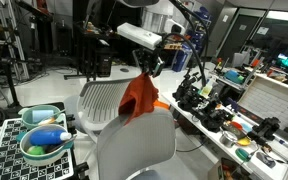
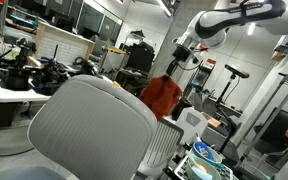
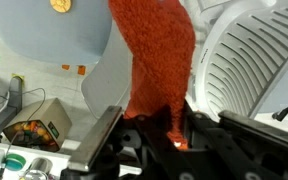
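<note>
A red-orange cloth [image 1: 138, 98] hangs down from my gripper [image 1: 153, 70], which is shut on its upper end. In exterior view 2 the cloth [image 2: 162, 97] dangles beyond the grey chair back [image 2: 89, 130]. The wrist view has the cloth [image 3: 162, 55] running from between the gripper's fingers up past the frame's top edge. Below it stand a chair with a solid grey back [image 1: 134, 143] and one with a slatted light back [image 1: 102, 98]. Whether the cloth touches either chair, I cannot tell.
A bowl of bottles and other items [image 1: 46, 143] stands at the left, with a teal container [image 1: 40, 116] behind it. The white table [image 1: 272, 103] at the right is crowded with black devices. A cardboard box [image 3: 39, 132] shows at the wrist view's lower left.
</note>
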